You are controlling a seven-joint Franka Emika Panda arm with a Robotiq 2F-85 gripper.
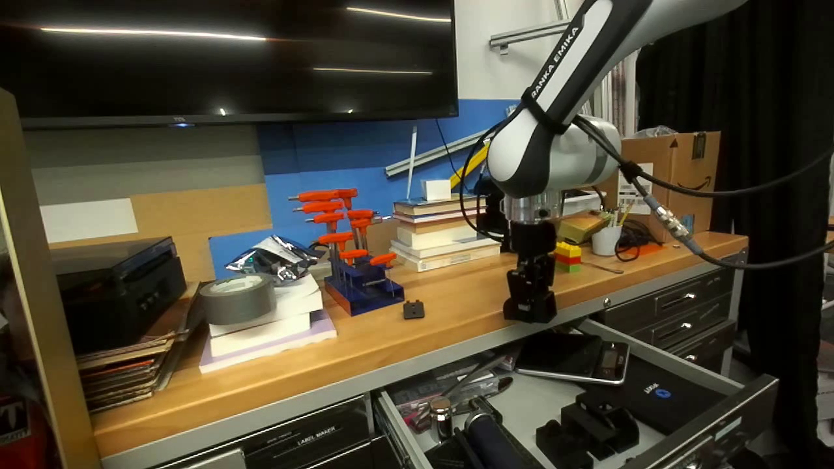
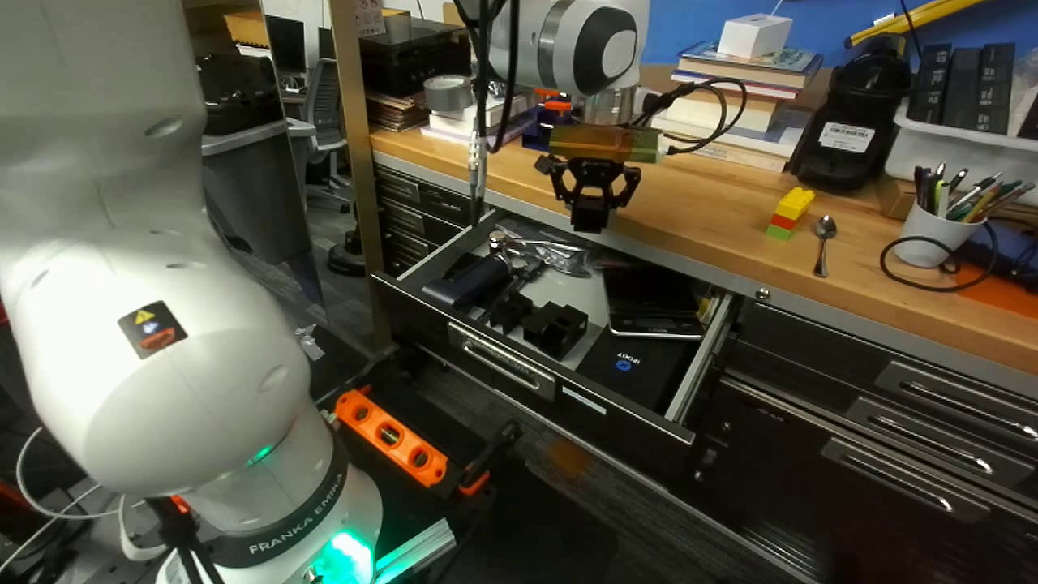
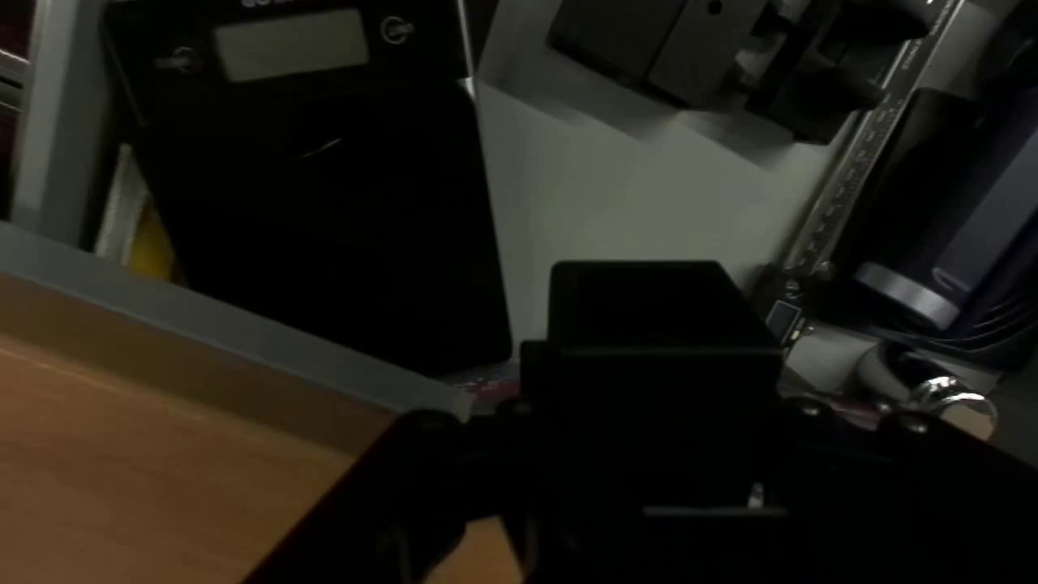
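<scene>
My black gripper [image 2: 589, 216] points down above the back of the open drawer [image 2: 545, 388], near the worktop's front edge. In exterior view 1 the gripper [image 1: 532, 307] appears in front of that edge. A dark, block-like shape [image 3: 662, 307] fills the middle of the fingers in the wrist view. Black on black, it cannot be told from the fingertips, so whether something is held stays unclear. Inside the drawer lie a black scale [image 3: 321, 185], black blocks [image 2: 556, 329] and a dark cylindrical tool [image 2: 467, 282].
On the worktop stand a yellow, red and green toy-brick stack [image 2: 790, 212], a spoon [image 2: 824, 243] and a pen cup [image 2: 929, 237]. A small black piece [image 1: 414, 309] lies near the red-handled tool rack [image 1: 363, 285]. Pale drawer floor [image 3: 623, 195] shows between the scale and blocks.
</scene>
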